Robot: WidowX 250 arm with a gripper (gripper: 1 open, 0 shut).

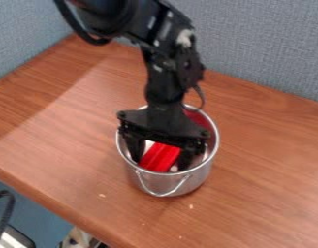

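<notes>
A silver metal bucket [180, 182] with a wire handle stands on the wooden table. Red objects [161, 158], elongated in shape, lie inside it. My black gripper [161, 153] is down in the mouth of the bucket over the red objects, open, with its fingers on either side. The fingertips are partly hidden inside the bucket.
The wooden table [58, 126] is clear around the bucket. Grey padded walls [252, 48] stand behind it. Dark cables and other items lie beyond the table's near left edge.
</notes>
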